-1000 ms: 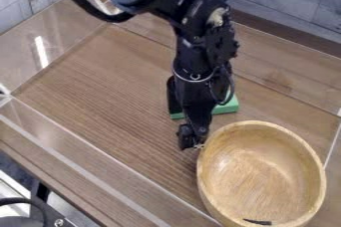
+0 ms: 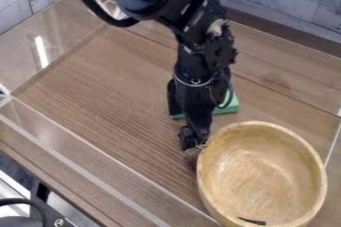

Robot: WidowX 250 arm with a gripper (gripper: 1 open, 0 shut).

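My black gripper hangs low over the wooden table, its fingertips at the upper left rim of a large round wooden bowl. It is open. A green object lies behind the gripper, mostly hidden by it. The bowl holds a small dark mark or item near its bottom, too small to tell.
The table is clear to the left, with clear plastic edging along its left side. A grey wooden wall stands at the back. Black cables or tubing show at the lower left corner, off the tabletop.
Very little differs. The arm's upper part has shifted slightly, while the gripper stays by the bowl's rim and the bowl and green object stay in place.
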